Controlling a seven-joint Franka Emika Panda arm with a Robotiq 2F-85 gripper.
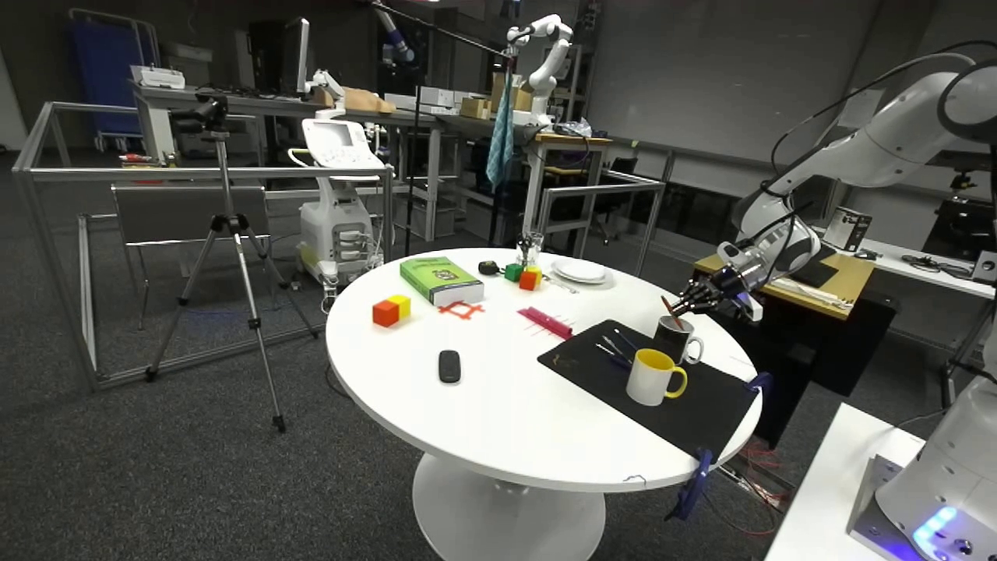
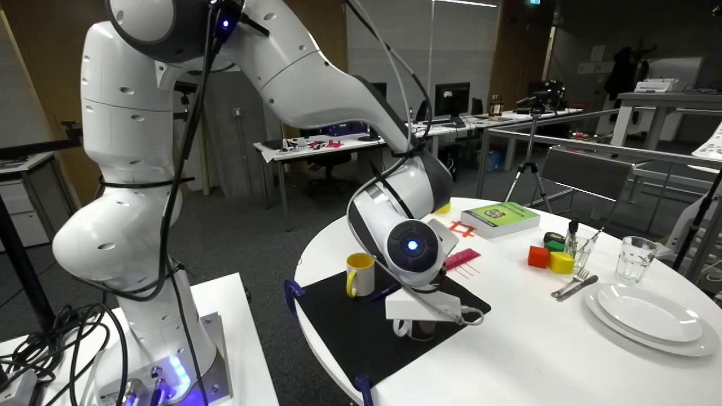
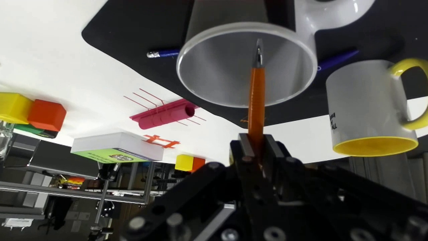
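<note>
An orange pen (image 3: 257,92) with a silver tip is pinched in my shut gripper. In the wrist view its tip overlaps the opening of the dark mug with a white inside (image 3: 224,66); how deep it reaches is hard to judge. From exterior view 1, the gripper (image 1: 689,301) is just above that dark mug (image 1: 668,342), the pen slanting at its rim. The mug stands upright on a black mat (image 1: 687,421). In exterior view 2 the arm hides the gripper and most of this mug.
A white mug with yellow inside (image 1: 649,379) stands close by on the mat. Blue pens (image 3: 339,59) lie beside the dark mug. A pink holder (image 1: 547,322), green book (image 1: 442,280), cubes (image 1: 390,310) and plates (image 1: 581,272) are farther off. The table's front left is mostly clear.
</note>
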